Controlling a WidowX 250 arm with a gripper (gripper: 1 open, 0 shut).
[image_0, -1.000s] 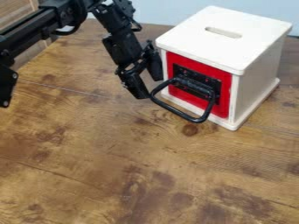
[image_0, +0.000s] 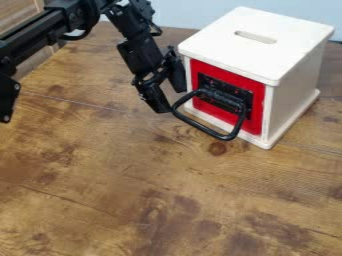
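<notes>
A white wooden box (image_0: 291, 72) with a slot in its top stands at the right. Its front has a red panel (image_0: 254, 134) carrying a black latch plate (image_0: 227, 95) and a black U-shaped handle (image_0: 210, 131) that sticks out low toward the left front. My black gripper (image_0: 168, 87) hangs at the box's front left corner, beside the handle's near end. Its fingers are dark and overlap the box edge and handle, so whether they are open or shut, or touching the handle, I cannot tell.
The wooden tabletop (image_0: 134, 190) is clear across the front and lower left. A light wooden object (image_0: 22, 18) sits at the upper left corner behind the arm.
</notes>
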